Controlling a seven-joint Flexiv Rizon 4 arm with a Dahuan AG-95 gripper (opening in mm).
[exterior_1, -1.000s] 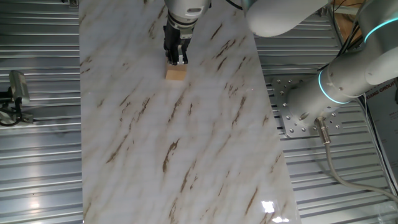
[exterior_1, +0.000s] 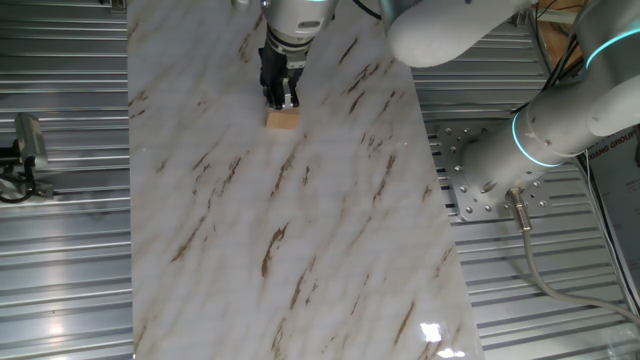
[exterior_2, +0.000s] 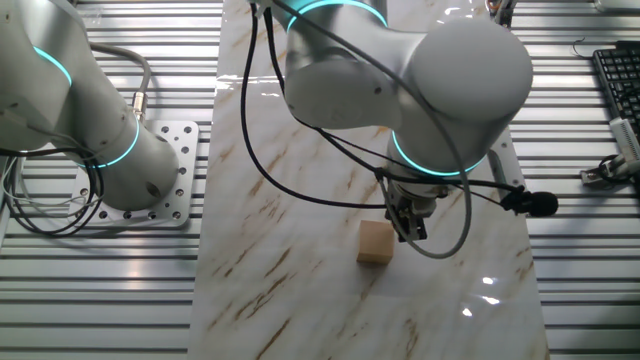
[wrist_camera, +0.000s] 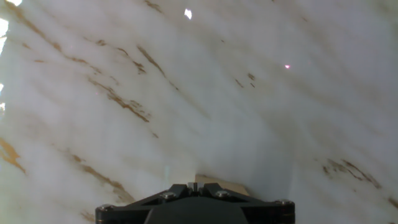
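A small light-wood block (exterior_1: 283, 119) rests on the marble-patterned tabletop. My gripper (exterior_1: 283, 103) points down right at the block's far side in exterior view 1, overlapping its edge; whether they touch cannot be told. In exterior view 2 the block (exterior_2: 376, 242) shows beside the dark fingers, in plain view. At the bottom of the wrist view, the fingertips of the gripper meet, with nothing visible between them. Part of the block (wrist_camera: 225, 184) peeks out behind them, the remainder hidden by the gripper.
The marble tabletop (exterior_1: 300, 230) is otherwise bare, with wide free room on the near side of the block. Slatted metal (exterior_1: 65, 270) flanks it. The arm's base (exterior_1: 500, 165) stands to the right. A black cable (exterior_2: 262, 165) hangs off the arm.
In exterior view 1 my gripper has shifted slightly down and left, a little closer to the block. The block appears to be in the same place.
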